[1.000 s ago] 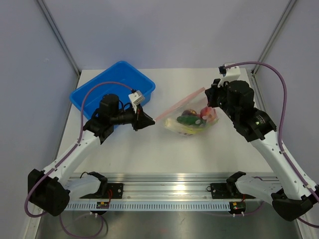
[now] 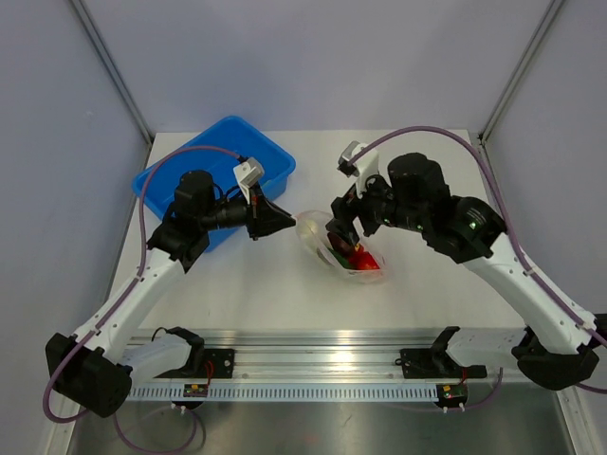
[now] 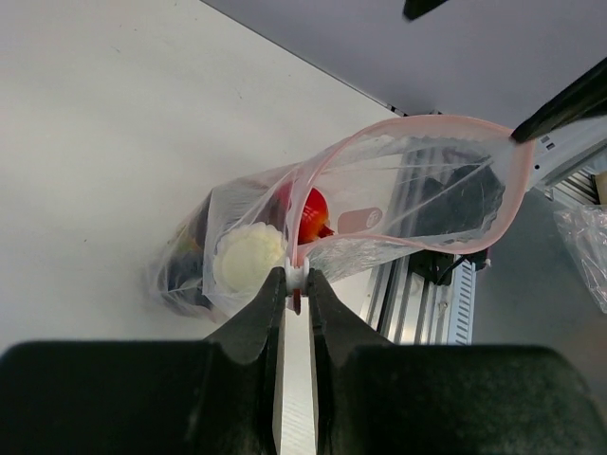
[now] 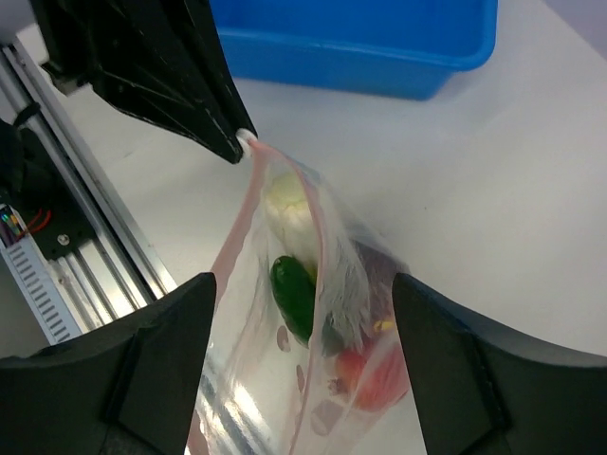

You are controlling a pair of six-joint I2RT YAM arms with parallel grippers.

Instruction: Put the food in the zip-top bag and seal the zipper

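Observation:
My left gripper is shut on one corner of the clear zip top bag (image 2: 311, 230), at the pink zipper rim. The bag's mouth gapes, its pink rim (image 3: 450, 120) looping away from that corner. Inside lie a white vegetable (image 3: 248, 256), a red fruit (image 3: 313, 214) and a dark green one (image 4: 292, 296). Over the bag, my right gripper stands open with its fingers spread to either side of the bag's mouth. In the left wrist view one of its dark fingers (image 3: 565, 102) overlaps the rim's far end; contact is unclear.
A blue bin (image 2: 237, 128) stands at the back left, behind my left arm. White table surface (image 2: 237, 294) is clear in front of the bag and to its right. A metal rail (image 2: 327, 341) runs along the front edge.
A second ago the right gripper held the rim's other end, stretching it taut. It let go and the rim slackened. Compared with a second ago, my right gripper is farther left, over the bag; the left gripper is higher.

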